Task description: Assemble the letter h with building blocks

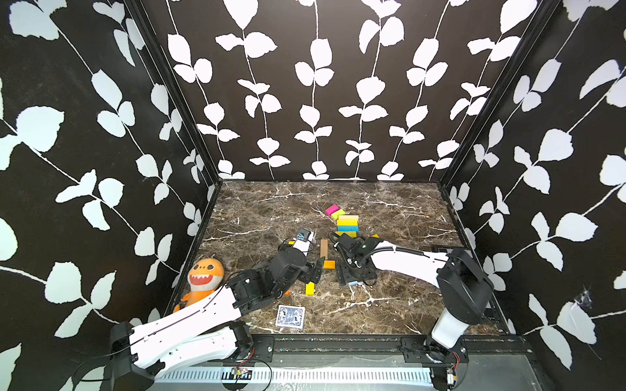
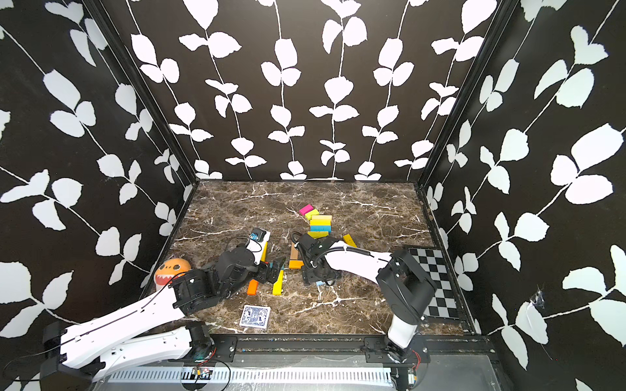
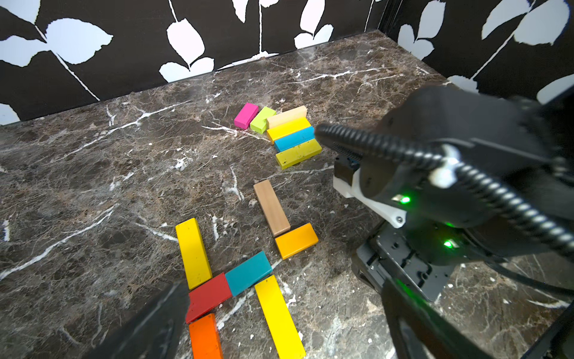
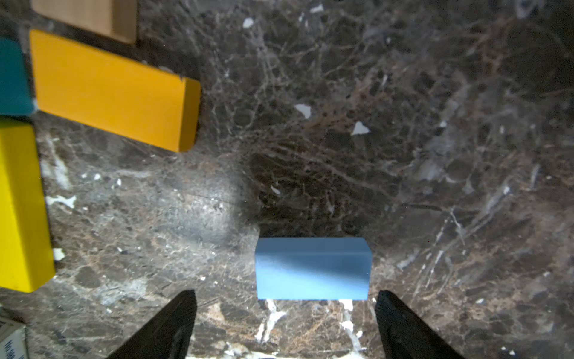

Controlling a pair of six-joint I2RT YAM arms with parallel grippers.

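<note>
In the left wrist view, a yellow block [image 3: 194, 253], a red block [image 3: 209, 295], a teal block [image 3: 248, 272], an orange-red block [image 3: 205, 337] and a second yellow block [image 3: 279, 317] lie close together in an h-like shape. My left gripper is open above them, holding nothing. Right of them are a wooden block [image 3: 271, 207] and an orange block [image 3: 297, 240], end against side. In the right wrist view, a light blue block [image 4: 313, 269] lies alone on the marble, ahead of and between the spread fingertips of my open right gripper.
Behind lies a row of blocks: magenta [image 3: 245, 115], lime [image 3: 262, 119], and several longer ones. A card box [image 1: 290, 316] is at the front, an orange toy [image 1: 205, 277] at left, a checkerboard [image 2: 435, 280] at right. The back left table is clear.
</note>
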